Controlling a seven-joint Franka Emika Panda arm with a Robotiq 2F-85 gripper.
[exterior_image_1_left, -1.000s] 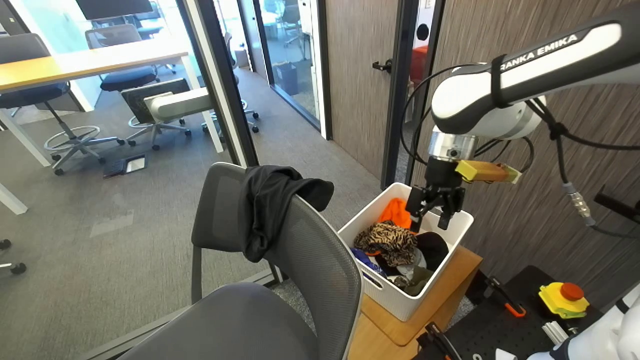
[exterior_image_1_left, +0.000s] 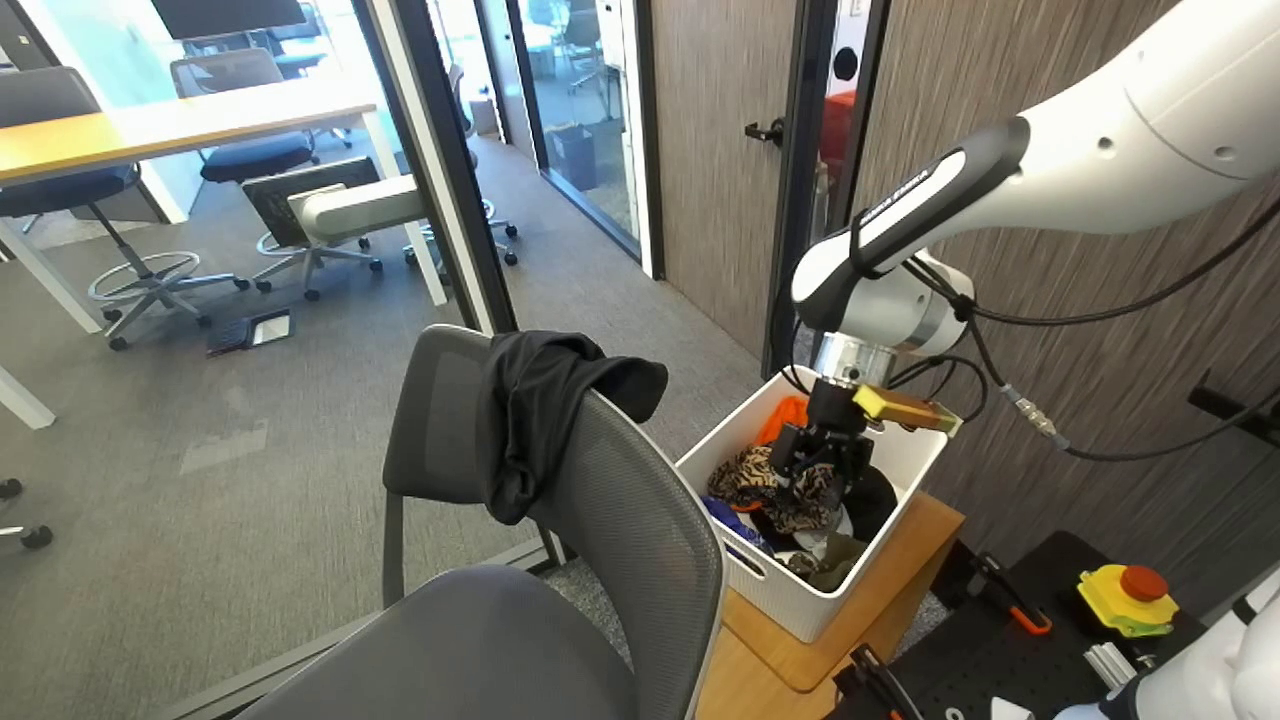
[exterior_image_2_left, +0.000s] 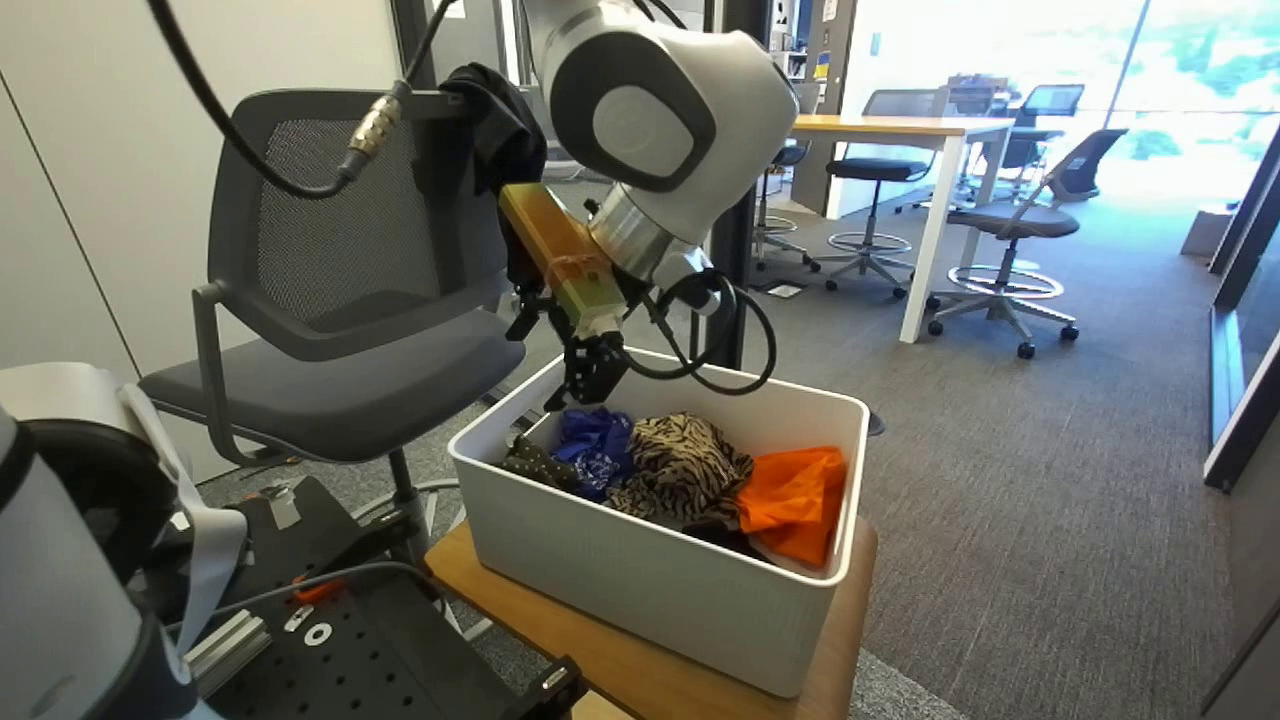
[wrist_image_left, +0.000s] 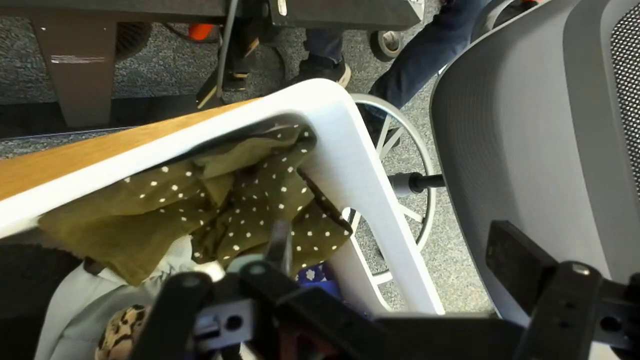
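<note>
My gripper (exterior_image_1_left: 818, 470) is open and points down over the white bin (exterior_image_1_left: 812, 610), holding nothing. In the wrist view its two fingers stand wide apart, one over the bin's inside, the other beyond the wall with the handle slot. Inside the bin lie an olive dotted cloth (wrist_image_left: 258, 198), a grey cloth (wrist_image_left: 78, 306), a blue cloth (exterior_image_2_left: 591, 446), an animal-print cloth (exterior_image_2_left: 684, 462) and an orange cloth (exterior_image_2_left: 794, 498). A black garment (exterior_image_1_left: 534, 408) hangs over the chair's backrest. How high the fingertips are above the cloths is hard to tell.
The grey office chair (exterior_image_1_left: 504, 648) stands close beside the bin. Under the bin is a wooden stand (exterior_image_2_left: 516, 606). A black perforated board (exterior_image_2_left: 396, 648) with tools and a yellow-and-red stop button (exterior_image_1_left: 1128, 600) lie nearby. Carpet behind the bin is open.
My arm has moved left in the exterior view, and the gripper has come lower, toward the bin's chair side. The cloths and the black garment look unmoved.
</note>
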